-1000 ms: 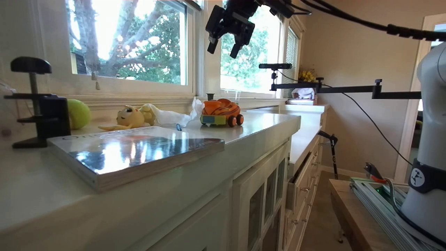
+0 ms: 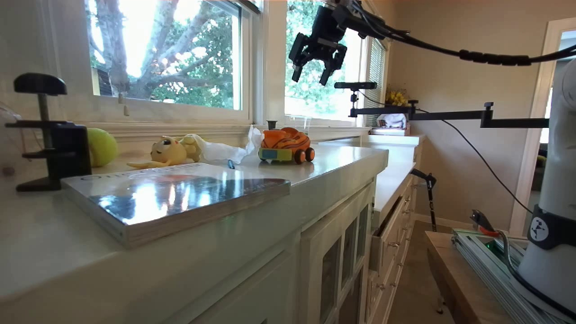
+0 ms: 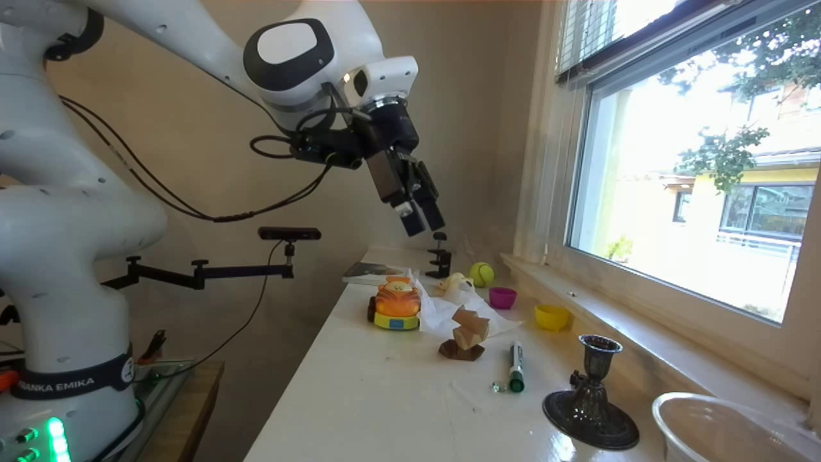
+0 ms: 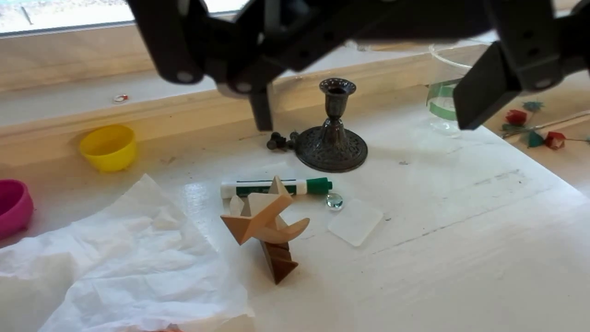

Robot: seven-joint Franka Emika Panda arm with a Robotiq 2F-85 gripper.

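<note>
High above the white counter, my gripper (image 2: 311,80) stands open, its fingers apart with nothing between them. From the side, the same gripper (image 3: 424,223) is tilted and well clear of everything below. On the counter sit a stack of brown wooden pieces (image 4: 260,218), a green-capped marker (image 4: 276,188), a clear glass bead (image 4: 334,201) and a dark metal candlestick (image 4: 333,138). An orange toy car (image 3: 396,301) is close to the counter's left edge in exterior view 2. A yellow cup (image 4: 109,148) and a magenta cup (image 4: 14,207) rest toward the window side.
White crumpled paper (image 4: 138,271) covers part of the counter. A clear plastic tub (image 3: 723,431), a tennis ball (image 3: 482,274), a yellow plush toy (image 2: 168,151), a book (image 2: 178,194) and a black clamp (image 2: 48,135) stand around. The counter's near right in the wrist view is bare.
In exterior view 1 my gripper has shifted right and a little lower, its fingers still apart. The objects on the counter have not moved.
</note>
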